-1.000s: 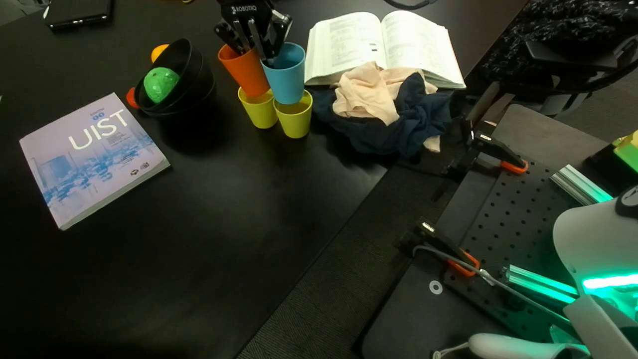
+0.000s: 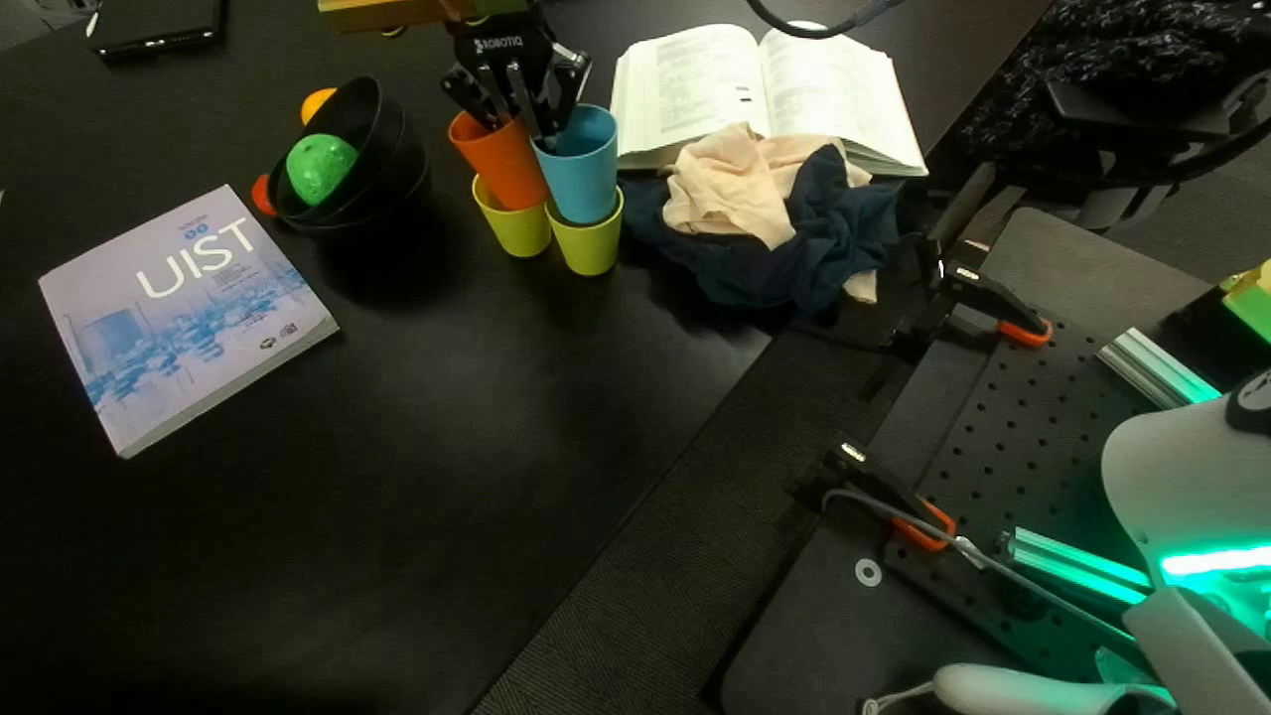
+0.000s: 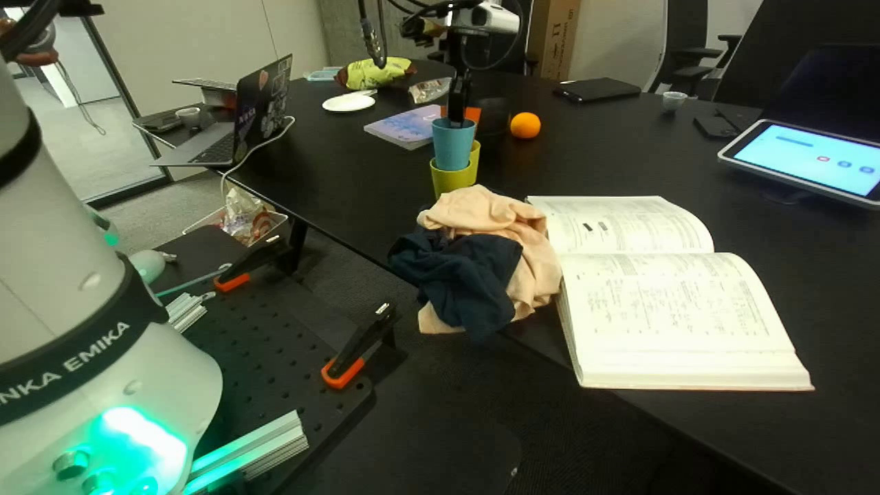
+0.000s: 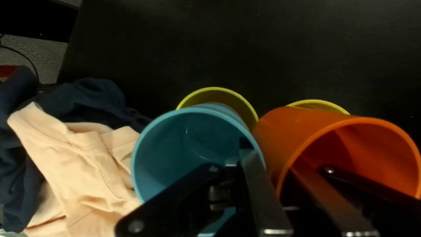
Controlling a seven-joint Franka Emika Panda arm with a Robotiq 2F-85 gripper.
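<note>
My gripper [image 2: 519, 121] is shut on the touching walls of the orange cup [image 2: 497, 160] and the blue cup [image 2: 580, 167]. In the wrist view one finger reaches inside the blue cup [image 4: 169, 154] and the other inside the orange cup [image 4: 355, 146], which leans outward. Below them stand two upright yellow-green cups side by side, the left one [image 2: 520, 231] under the orange cup and the right one [image 2: 589, 244] under the blue. The blue cup's lower end appears inside the right yellow cup's rim; the orange cup's base is hidden behind its yellow cup's rim.
Beige and navy cloths [image 2: 733, 185] lie close to the right, by an open book [image 2: 763, 89]. Black bowls [image 2: 378, 161] with a green ball [image 2: 321, 168] stand left, near a UIST book [image 2: 191, 316]. The table's front is clear.
My gripper has come down and slightly right with the orange and blue cups. Their lower ends now overlap the yellow cups more. The yellow cups have stayed in place.
</note>
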